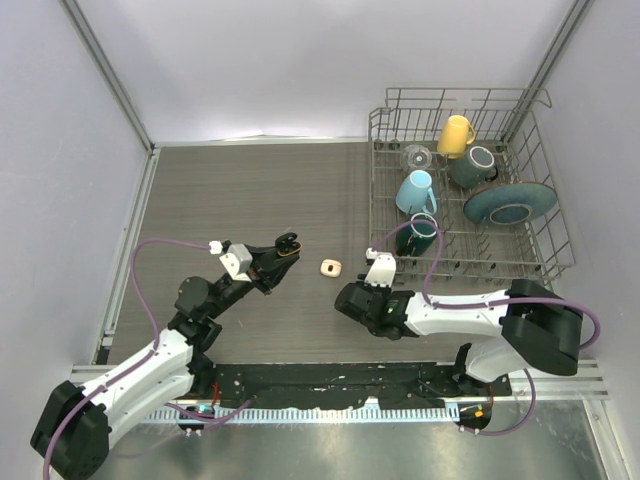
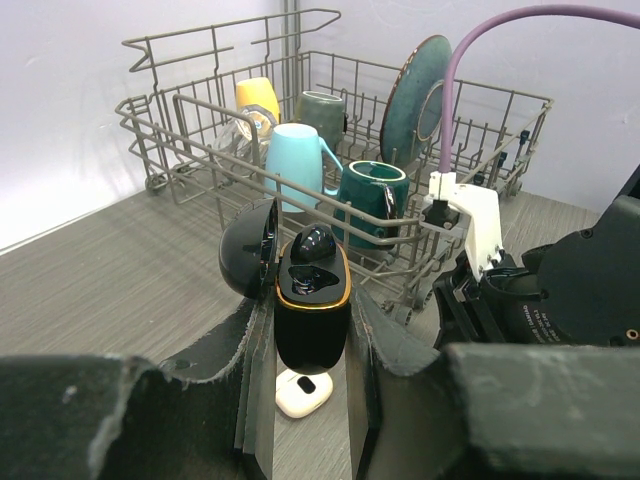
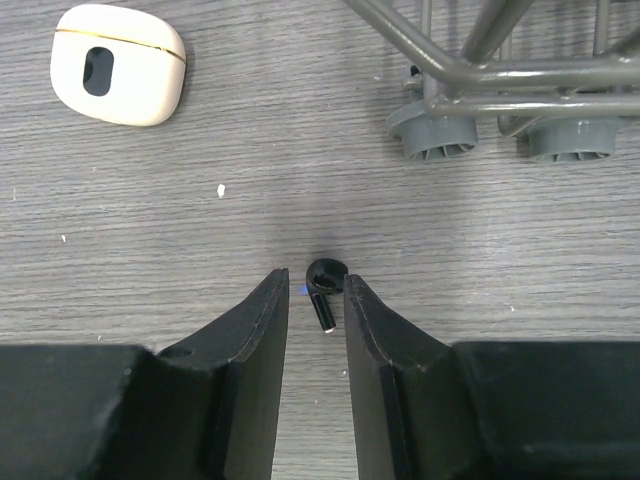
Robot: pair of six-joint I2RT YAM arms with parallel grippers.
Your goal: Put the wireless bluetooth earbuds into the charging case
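My left gripper is shut on a black charging case [image 2: 310, 340] with a gold rim, held above the table. Its lid [image 2: 248, 250] stands open to the left. A rounded black earbud [image 2: 314, 242] shows in one side of the case, and the nearer slot looks empty. Another black earbud [image 3: 326, 278] lies on the table, its stem toward the camera. Around it in the right wrist view is my right gripper, pointing down and part open. The earbud appears in the gap between the fingertips; contact cannot be made out.
A small white case [image 1: 331, 268] with a black spot lies on the table between the arms. The wire dish rack [image 1: 372, 200], holding cups and a plate [image 1: 478, 208], stands close beyond the right gripper. Bare table [image 1: 230, 190] extends on the left and at the back.
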